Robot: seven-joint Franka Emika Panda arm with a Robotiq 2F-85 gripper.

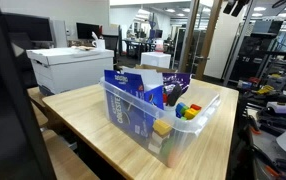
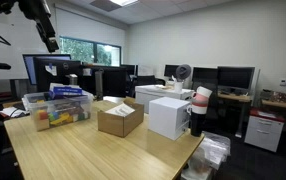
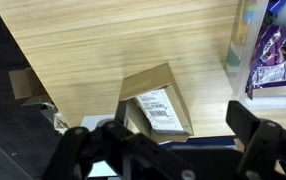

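High above the table, my gripper (image 2: 51, 38) hangs pointing down, well clear of everything. In the wrist view its two dark fingers (image 3: 245, 122) stand wide apart, with nothing held between them. A clear plastic bin (image 1: 143, 124) holds several coloured blocks (image 1: 189, 110), a blue box (image 1: 135, 86) and other packets. An open cardboard box (image 2: 120, 122) rests on the table, with a white labelled item (image 3: 161, 108) inside. The bin's edge (image 3: 245, 50) shows at the right of the wrist view.
A white box (image 2: 168, 117) stands beside the cardboard box, near the table's edge. Stacked cups (image 2: 200, 97) are next to it. The wooden table (image 2: 93, 155) is bare along its front. Monitors (image 2: 111, 82) stand behind.
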